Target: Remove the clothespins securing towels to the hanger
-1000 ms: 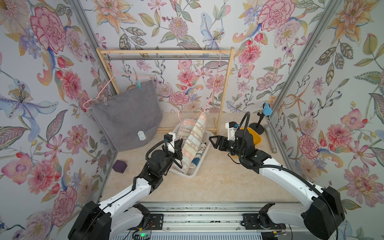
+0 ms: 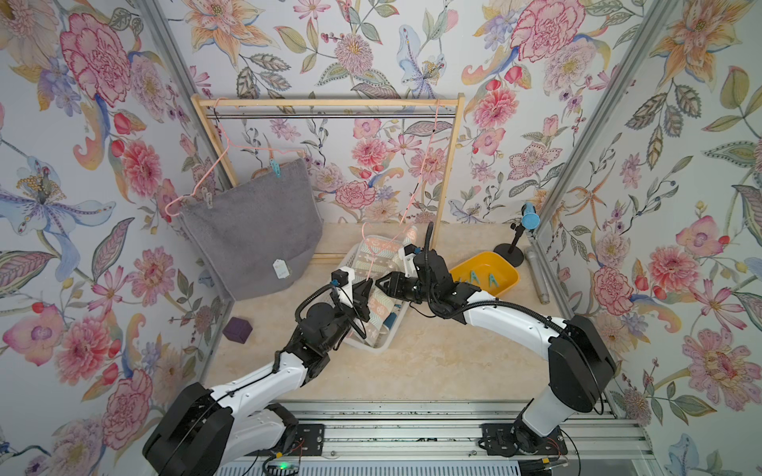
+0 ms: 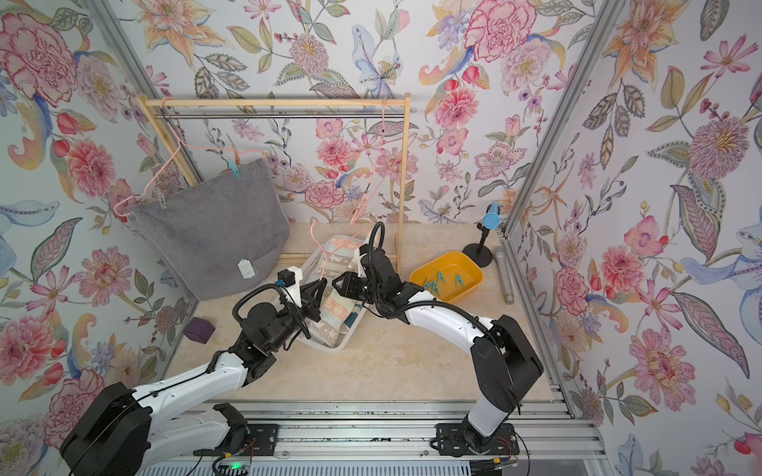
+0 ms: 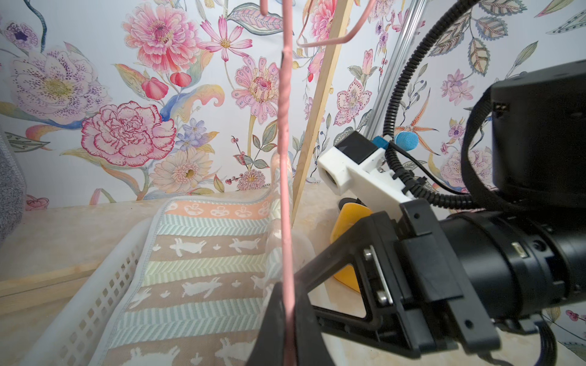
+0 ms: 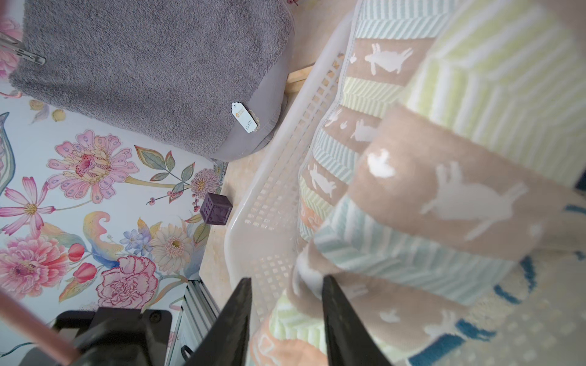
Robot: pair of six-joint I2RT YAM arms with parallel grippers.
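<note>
My left gripper is shut on the thin pink hanger, which runs upward from its fingertips. My right gripper hangs part open over a striped rabbit towel in the white basket, its fingertips close to the cloth, nothing clearly held. A grey towel hangs at the left on a second pink hanger, with a teal clothespin and a pale clothespin on it.
A yellow tray with several teal clothespins sits right of the basket. A black stand with a blue top is behind it, a purple cube at the left. Front table is clear.
My right gripper has swung left from beside the yellow tray to over the basket, near the left gripper. My left gripper has moved slightly right with the hanger.
</note>
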